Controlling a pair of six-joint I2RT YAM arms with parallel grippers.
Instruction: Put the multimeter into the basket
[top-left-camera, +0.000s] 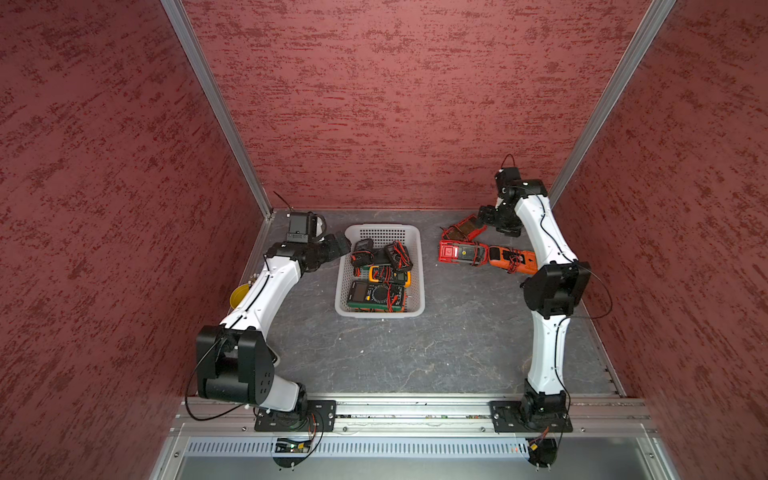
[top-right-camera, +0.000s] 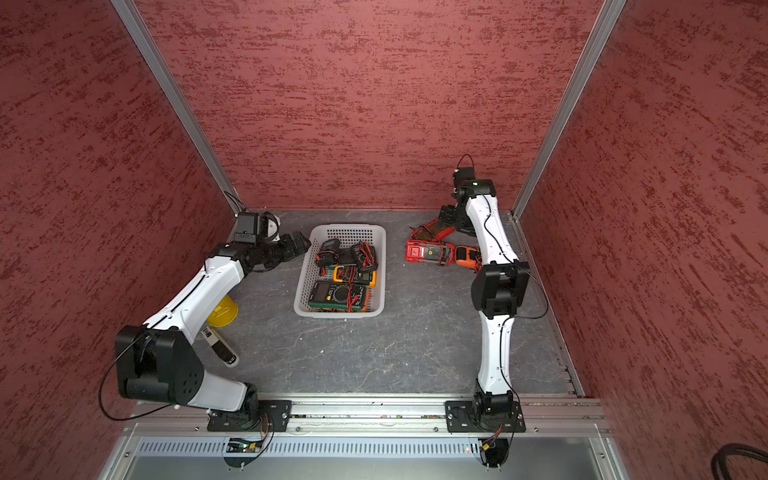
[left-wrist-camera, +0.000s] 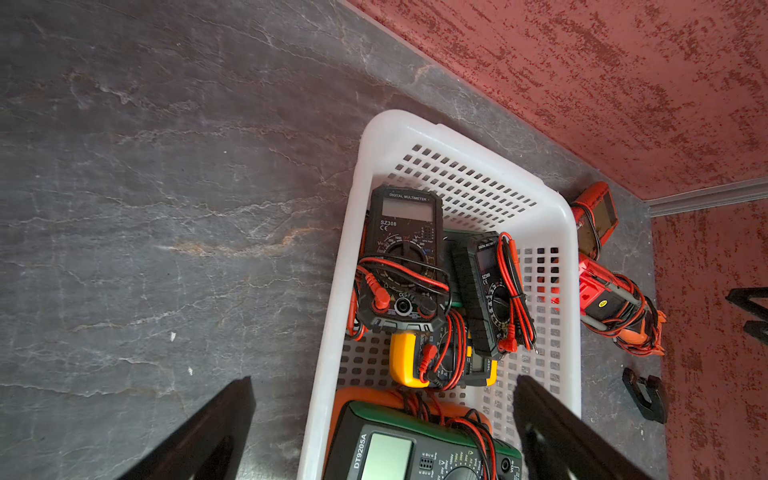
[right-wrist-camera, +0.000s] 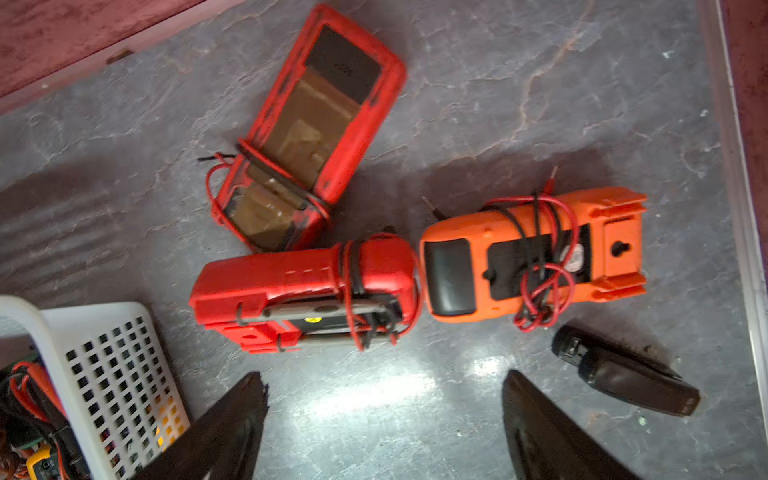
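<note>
Several multimeters lie inside the white basket (top-left-camera: 340, 280); among them are a green one (left-wrist-camera: 400, 440), a yellow one (left-wrist-camera: 404, 360) and two black ones. Outside it, to the right, rest three more: a red multimeter (right-wrist-camera: 304, 284) on its side, an orange multimeter (right-wrist-camera: 448, 276) face down touching its end, and a worn red multimeter (right-wrist-camera: 372, 120) behind. My right gripper hangs above these with its fingers apart, nothing between them. By the basket's left rim, my left gripper is open and empty.
A black clamp-like object (right-wrist-camera: 632, 376) lies beside the orange multimeter. At the far left are a yellow bowl (top-right-camera: 223, 311) and a grey handheld device (top-right-camera: 220, 346). Bare table (top-left-camera: 400, 356) spreads in front of the basket.
</note>
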